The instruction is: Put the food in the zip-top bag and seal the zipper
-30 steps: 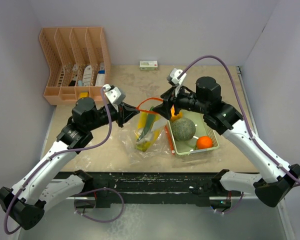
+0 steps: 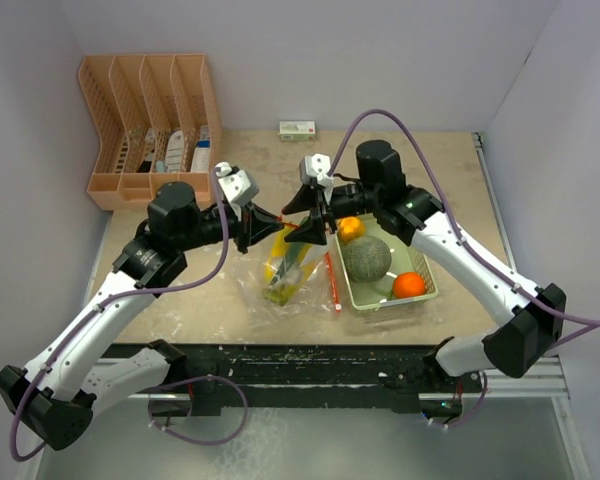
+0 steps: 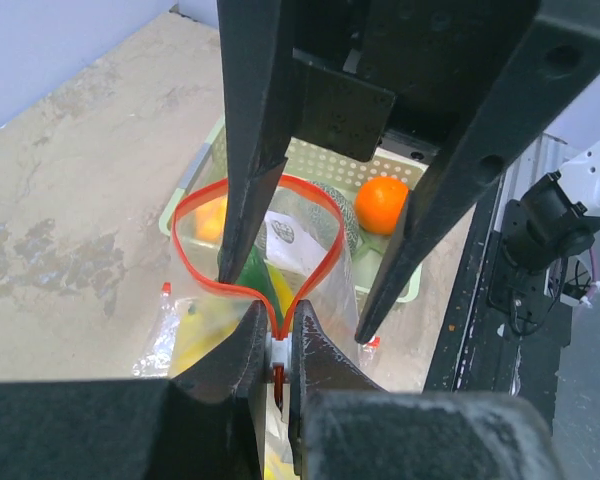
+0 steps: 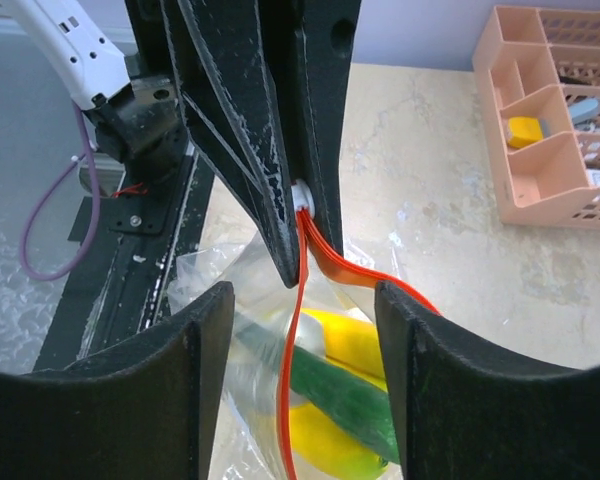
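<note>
The clear zip top bag point(image 2: 285, 280) stands in the table's middle, holding yellow and green food point(image 4: 340, 400). My left gripper is shut on the red zipper at its white slider, one end of the bag's opening, which forms a loop in the left wrist view. My right gripper is part open, its fingertips on either side of the red zipper strip, close to the left gripper's tips and above the bag's mouth.
A green basket point(image 2: 420, 265) with a melon point(image 2: 366, 258), an orange point(image 2: 409, 284) and a yellow fruit sits right of the bag. A peach organiser point(image 2: 110, 190) stands back left, a small box point(image 2: 297, 130) at the back.
My right gripper has moved leftward toward my left gripper, over the bag's mouth. The left gripper has stayed nearly in place.
</note>
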